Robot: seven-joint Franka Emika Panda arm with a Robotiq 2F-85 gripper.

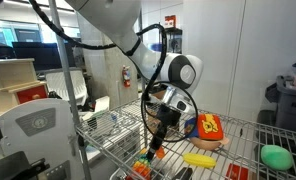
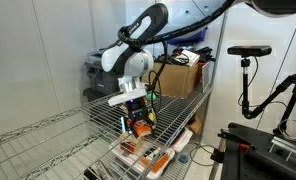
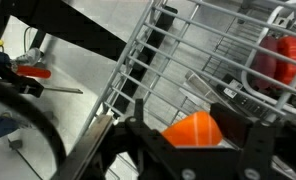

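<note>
In exterior view 1 my gripper (image 1: 154,146) points down over the wire rack, close to a small orange thing (image 1: 160,153). The wrist view shows an orange rounded thing (image 3: 195,130) lying between and just beyond my gripper, whose dark fingers stand apart. Whether either finger touches it cannot be told. In exterior view 2 my gripper (image 2: 140,140) is low among the items on the rack, and an orange thing (image 2: 142,129) shows beside it.
A yellow item (image 1: 200,160), a red and yellow pack (image 1: 209,127) and a green round thing (image 1: 276,157) lie right of the gripper. Small colored pieces (image 1: 143,163) lie close by on its left. The rack's left part (image 2: 48,140) in exterior view 2 is bare.
</note>
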